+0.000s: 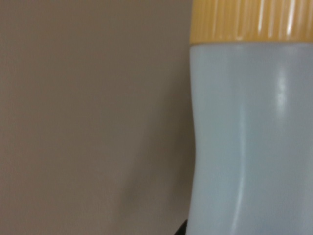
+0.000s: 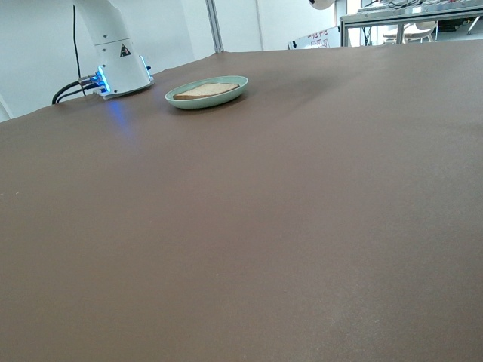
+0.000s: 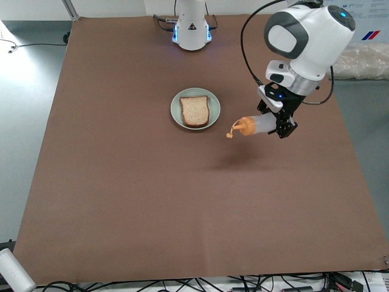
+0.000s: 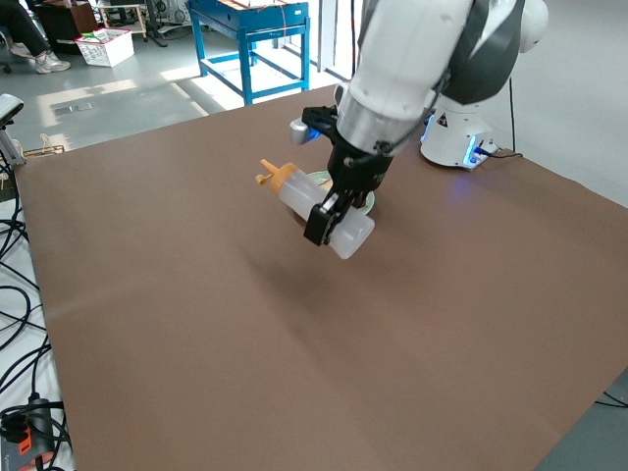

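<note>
A slice of bread (image 3: 194,111) lies on a pale green plate (image 3: 196,92), also seen in the top view (image 2: 206,103). To its right, my gripper (image 3: 273,121) is shut on a squeeze bottle (image 4: 300,193) with a translucent body and orange nozzle cap (image 3: 244,126). The bottle is held tilted nearly level above the table, nozzle pointing left toward the plate. It fills the right of the wrist view (image 1: 249,137).
My own white robot base (image 3: 191,33) with cables stands at the back edge of the brown table (image 3: 182,201). The front and left of the table are clear. Cables lie beyond the near edge.
</note>
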